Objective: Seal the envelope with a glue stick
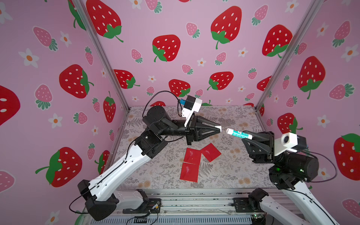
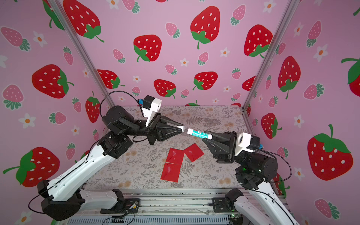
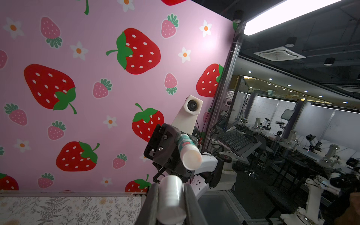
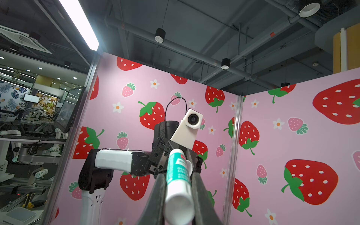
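The glue stick [image 1: 240,133], a white and teal tube, is pinched by its rear end in my right gripper [image 1: 250,138], with its white front end pointing left. Facing it, my left gripper [image 1: 218,128] is shut on the white cap [image 3: 171,200], which fills the space between its fingers. A narrow gap separates cap and tube in both top views. Below the arms, flat on the table, lie a red envelope's pieces: an upper red sheet [image 1: 192,155], a lower one [image 1: 190,172] and a tilted red sheet [image 1: 211,152] to the right.
The floral-patterned table [image 1: 157,170] is bare around the red paper. Strawberry-print walls enclose the back and sides. A metal rail [image 1: 195,202] runs along the front edge. Both arms hang above the table, their grippers close together.
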